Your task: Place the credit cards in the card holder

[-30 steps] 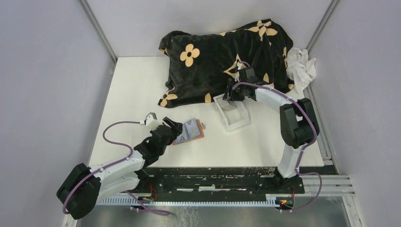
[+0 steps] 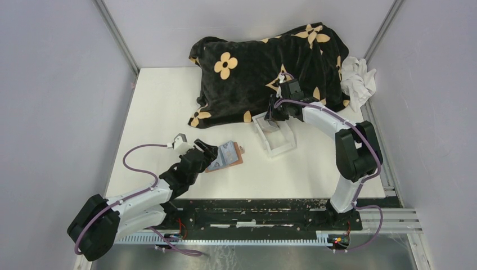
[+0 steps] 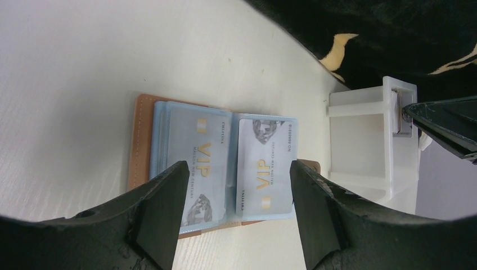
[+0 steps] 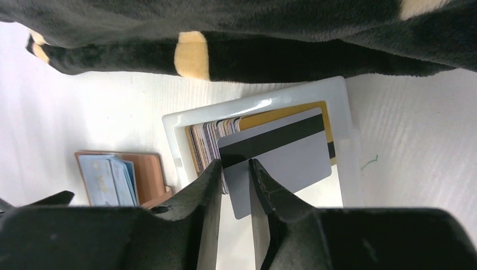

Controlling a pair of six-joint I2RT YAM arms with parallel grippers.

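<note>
A white tray (image 2: 286, 144) holds a row of cards on edge (image 4: 208, 138). A grey card (image 4: 292, 163) with a black stripe lies across them. My right gripper is over that card at its left part, fingers slightly apart; whether it grips the card I cannot tell. The brown card holder (image 3: 142, 129), with blue sleeves showing VIP cards (image 3: 264, 169), lies left of the tray. My left gripper stands open above it with nothing between its fingers.
A dark flowered cloth (image 2: 253, 73) covers the back of the table, against the tray. A white cloth (image 2: 357, 84) is at the back right. The table's left and front are mostly clear.
My right arm has shifted very slightly in the top view over the tray. The left arm and the card holder have not moved.
</note>
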